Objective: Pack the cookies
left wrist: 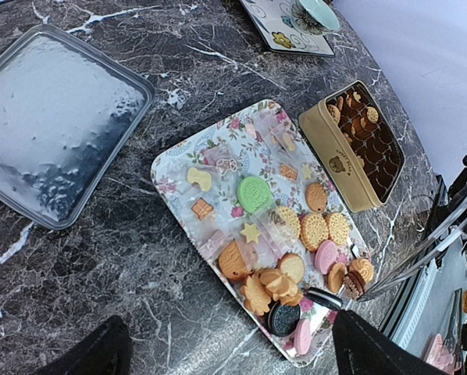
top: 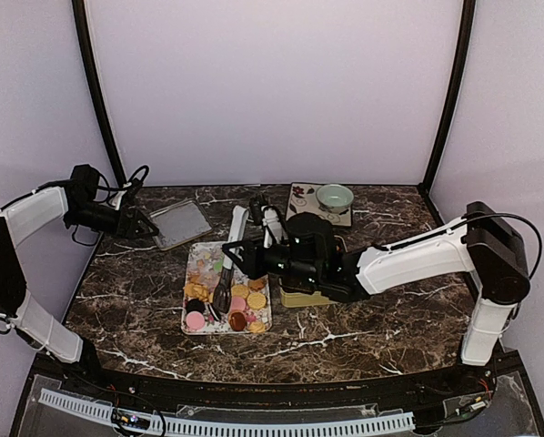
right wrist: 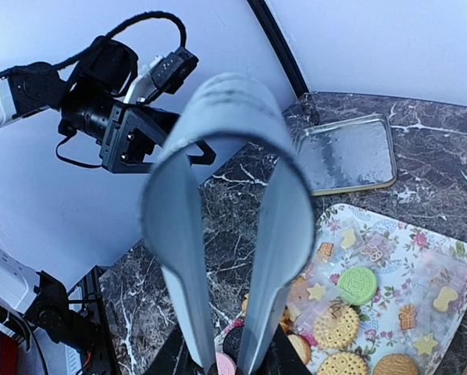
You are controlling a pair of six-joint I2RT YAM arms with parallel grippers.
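Tongs (top: 228,259), pale at the upper end, are clasped in my right gripper (top: 235,259), which is shut on them. In the left wrist view the tongs (left wrist: 421,262) reach down to the lower right of a floral tray (left wrist: 179,160). A black sandwich cookie (left wrist: 325,298) stands tilted by their tips; whether they pinch it, I cannot tell. Another black cookie (left wrist: 283,319) lies flat nearby. Round, star-shaped and pink cookies cover the tray, some in clear wrappers. Left of it hangs my left gripper (top: 152,228), open and empty. An open tan box (left wrist: 341,164) holds several small cookies.
An empty clear-lidded or metal tray (left wrist: 62,121) lies at the back left. At the back right, a pale green bowl (top: 335,197) sits on a patterned board (top: 301,208). The marble table is free at front left and right.
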